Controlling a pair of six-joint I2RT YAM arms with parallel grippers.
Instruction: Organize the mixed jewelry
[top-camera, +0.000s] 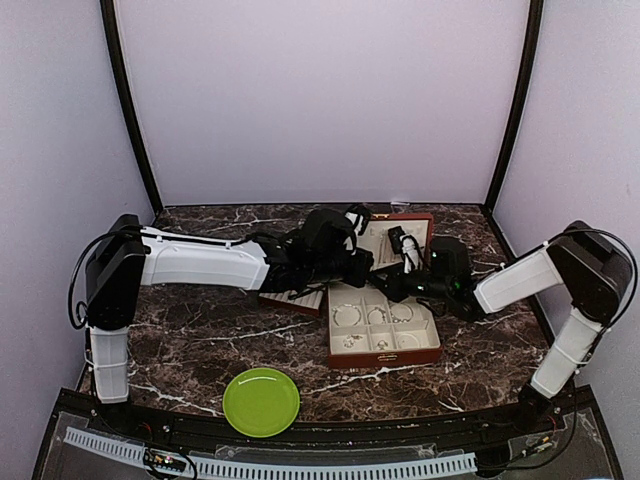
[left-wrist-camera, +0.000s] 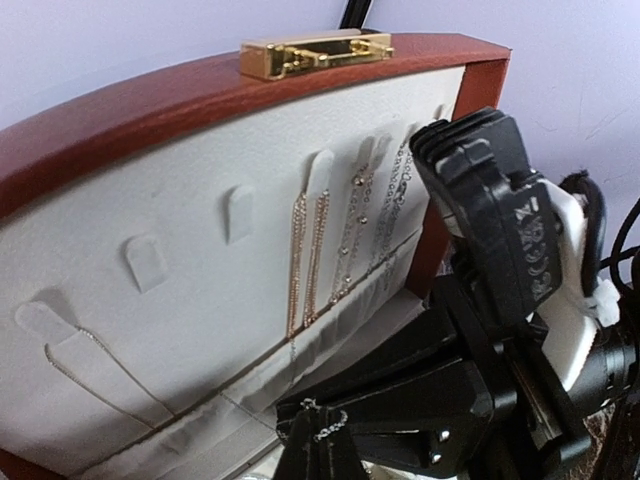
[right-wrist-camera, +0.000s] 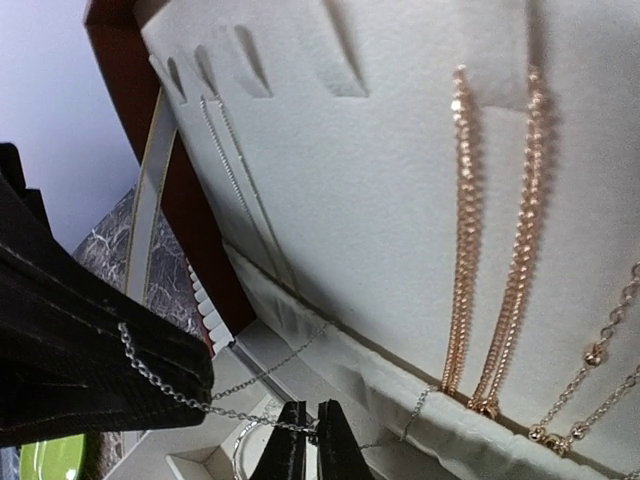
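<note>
A thin silver chain (right-wrist-camera: 165, 388) is strung between my two grippers in front of the jewelry box's upright lid (right-wrist-camera: 400, 190). My left gripper is shut, with the chain at its fingertips. Close beside it, my right gripper stands narrowly open, and the chain crosses at its tips. Rose-gold necklaces (left-wrist-camera: 308, 250) and silver necklaces (left-wrist-camera: 390, 190) hang from the lid's tabs; a fine chain (left-wrist-camera: 95, 350) hangs at the far left. Some tabs (left-wrist-camera: 145, 262) are bare. Bracelets (top-camera: 347, 316) and smaller pieces (top-camera: 352, 341) lie in the box's compartments.
A green plate (top-camera: 261, 402) lies empty at the front. Left of the box, a smaller tray (top-camera: 295, 302) is partly hidden under my left arm. Bare marble table (top-camera: 200, 350) stretches across the front left. Both arms hide the middle of the box.
</note>
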